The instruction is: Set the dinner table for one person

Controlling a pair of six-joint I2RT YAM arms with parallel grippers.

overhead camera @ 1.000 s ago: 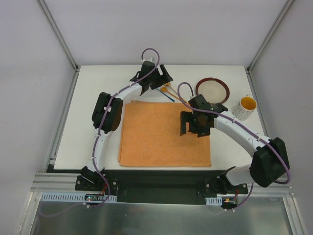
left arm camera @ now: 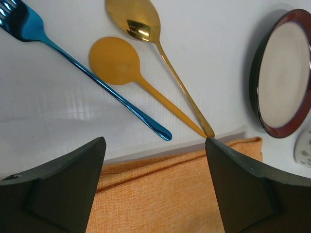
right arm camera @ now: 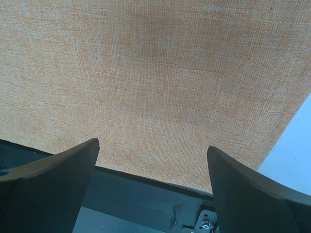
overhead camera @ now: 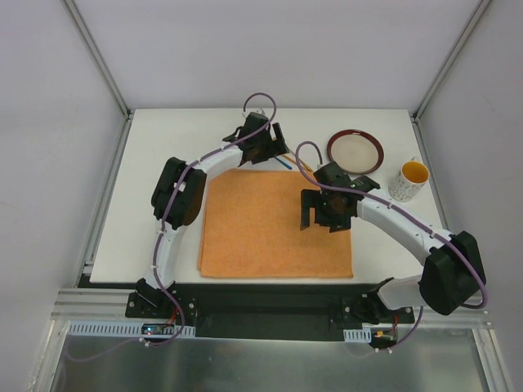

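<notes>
My left gripper (overhead camera: 279, 140) is open above the far edge of the orange placemat (overhead camera: 270, 237), with nothing between its fingers. In the left wrist view a blue fork (left arm camera: 99, 82), a matte orange-yellow spoon (left arm camera: 115, 61) and a shiny gold spoon (left arm camera: 138, 22) lie side by side on the white table, handles toward the mat. The fork's handle end shows just beyond the gap between the fingertips. At back right sit a brown-rimmed plate (overhead camera: 355, 152) and a patterned mug (overhead camera: 404, 189), orange inside. Over the mat's right part, my right gripper (overhead camera: 312, 219) stands open and empty.
The mat's far edge is slightly folded (left arm camera: 141, 170) in the left wrist view. Bare white table (overhead camera: 155, 204) extends along the left side. Across the mat's middle nothing lies. The table's dark front edge (right arm camera: 141, 191) shows under the right gripper.
Compared with a second ago, the left gripper has shifted slightly right and toward the front, covering more of the spoons in the top view. The right arm, cutlery, plate and mug look unmoved.
</notes>
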